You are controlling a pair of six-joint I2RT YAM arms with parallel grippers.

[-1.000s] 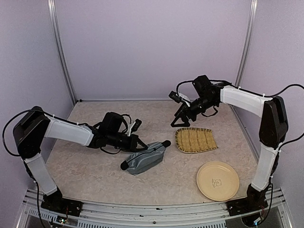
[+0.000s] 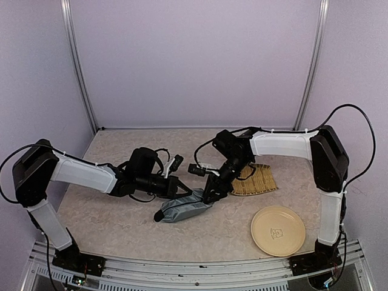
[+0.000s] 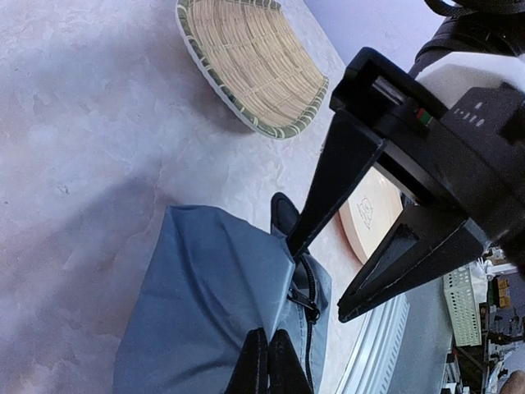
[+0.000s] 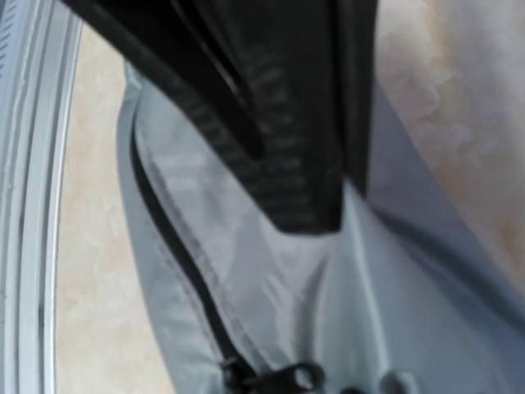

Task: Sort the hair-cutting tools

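Observation:
A grey zippered pouch [image 2: 180,211] lies at the table's centre, its black zip and pull [image 3: 302,302] along one side. My left gripper is shut on a fold of the pouch's fabric. My right gripper [image 2: 211,193] is over the pouch's right end; in the left wrist view its fingers are parted, one tip at the fabric beside the zip. In the right wrist view my left gripper's fingers [image 4: 303,197] are close on the grey fabric, blurred. The pouch's contents are hidden.
A woven bamboo tray [image 2: 257,180] lies behind the right gripper. A round beige plate [image 2: 277,236] sits at the front right. The table's front left and back are clear.
My right gripper has come down and leftward from above the woven tray onto the pouch's right end. The left gripper has moved very slightly.

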